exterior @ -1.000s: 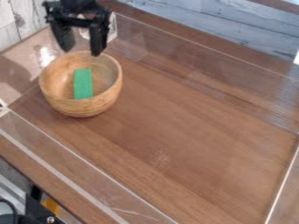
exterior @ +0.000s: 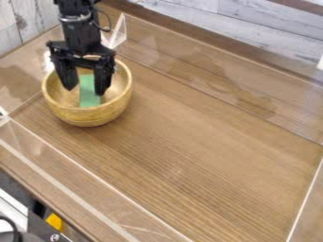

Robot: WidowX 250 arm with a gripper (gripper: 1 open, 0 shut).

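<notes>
My black gripper [exterior: 82, 62] hangs down into the wooden bowl [exterior: 86, 115] at the upper left of the camera view, its fingers on either side of the top of a green block [exterior: 90, 93] lying inside. Whether the fingers touch the block, and how far apart they are, is hard to tell at this size.
The wooden table stretches clear across the middle and right. Pale plank walls stand at the back and upper left. Past the table's lower-left edge some dark cables and a small yellow object [exterior: 55, 221] show.
My gripper has come down from above the back of the bowl into it, around the green block. The bowl and block look unmoved.
</notes>
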